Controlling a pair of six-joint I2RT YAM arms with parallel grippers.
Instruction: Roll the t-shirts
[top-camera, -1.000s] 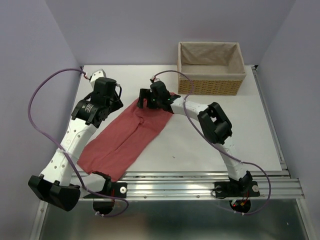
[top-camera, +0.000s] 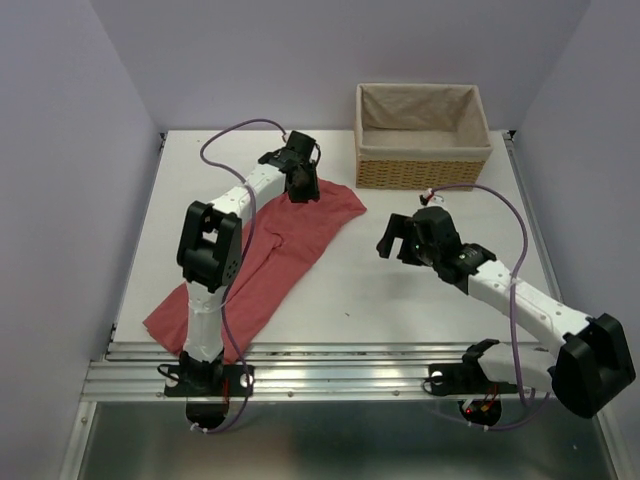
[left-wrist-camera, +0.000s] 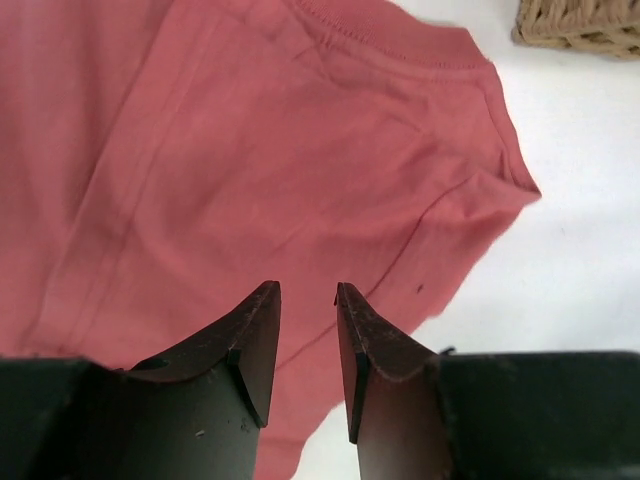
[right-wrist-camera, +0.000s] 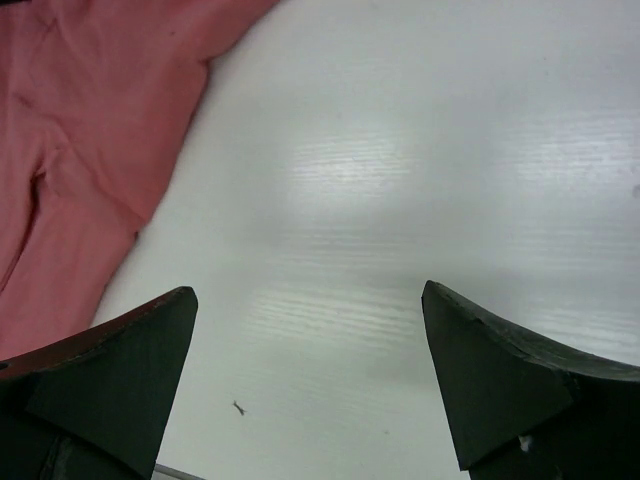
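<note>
A red t-shirt (top-camera: 285, 260) lies as a long folded strip running diagonally across the left half of the table. Its collar end, with ribbed neckline, fills much of the left wrist view, where the cloth (left-wrist-camera: 290, 170) lies fairly flat. My left gripper (top-camera: 305, 200) is over that far end; its fingers are part open in the left wrist view, and no cloth shows gripped between them. Over bare table to the right of the shirt, my right gripper (top-camera: 390, 243) stands wide open and empty. The left arm hides part of the shirt's left edge.
A wicker basket (top-camera: 420, 174) with a pale liner stands at the back right, close to the shirt's far end. The white table (top-camera: 360, 300) is clear in the middle and on the right.
My left gripper has swung right, from beside the shirt to over its far end. My right gripper went from over the shirt to the right and nearer the front. The shirt stays stretched out.
</note>
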